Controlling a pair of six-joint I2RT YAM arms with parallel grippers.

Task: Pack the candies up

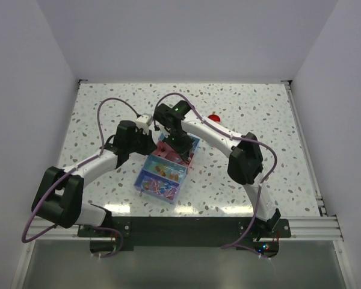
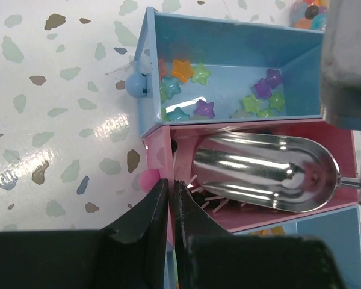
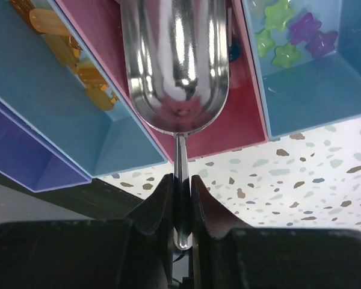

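A box of joined compartments stands mid-table: blue with star candies (image 2: 203, 108), pink (image 2: 159, 141), blue with amber candies (image 3: 89, 72), and purple (image 1: 159, 187). In the left wrist view, my left gripper is shut on the pink compartment's end wall. A metal scoop (image 2: 259, 168) lies in that compartment, over several thin sticks with dark heads. Its handle (image 3: 180, 159) runs between the fingers of my right gripper, which stand close on either side. Whether they press on it cannot be told.
A red round thing (image 1: 214, 118) stands behind my right arm, partly hidden. Colourful round pieces (image 2: 310, 13) show beyond the blue compartment. The speckled table (image 1: 271, 132) is bare to the right.
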